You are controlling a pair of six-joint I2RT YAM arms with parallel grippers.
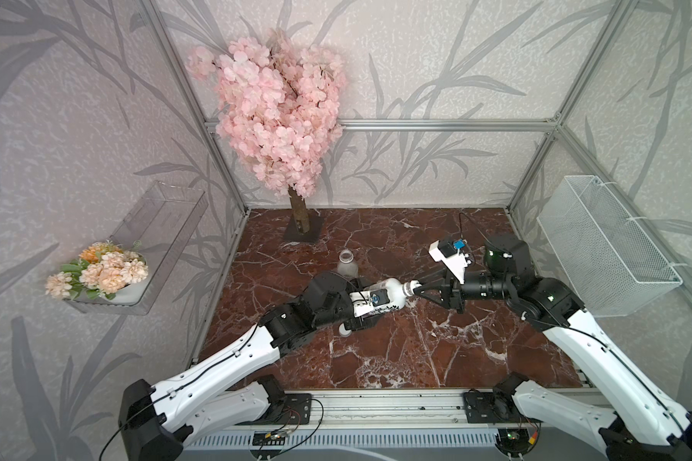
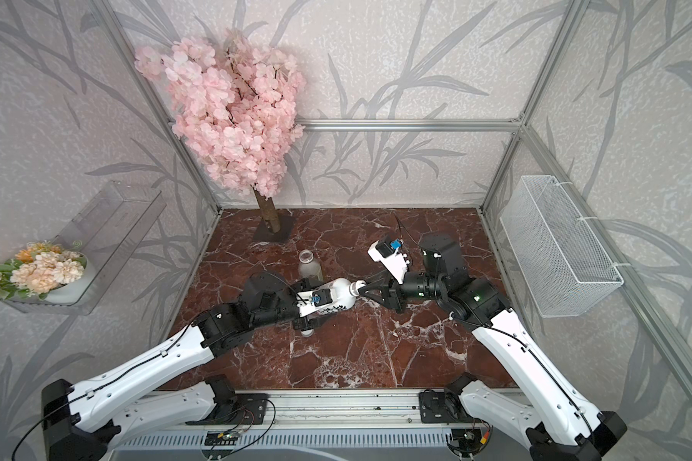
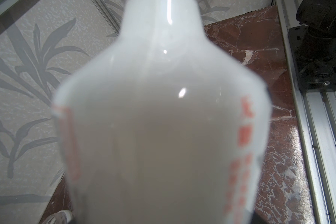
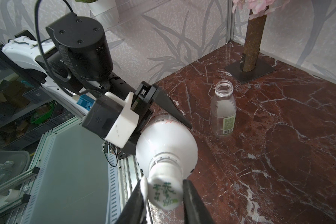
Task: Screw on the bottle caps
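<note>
A white bottle (image 3: 164,123) with red print lies sideways in the air, its neck towards the right arm. My left gripper (image 1: 375,298) is shut around its body; in the left wrist view the bottle hides most of the fingers. At the neck end sits a white cap (image 4: 165,192) with green marks, between the fingers of my right gripper, which is shut on it. Cap and neck line up closely, but how far the cap is threaded cannot be told. A clear, open bottle (image 4: 223,112) with a green label stands upright on the table.
A small white round thing (image 1: 344,330) lies on the table, partly hidden by the left gripper. Behind the clear bottle stands the pink blossom tree (image 1: 298,211). The marble table (image 1: 469,345) is clear on the right.
</note>
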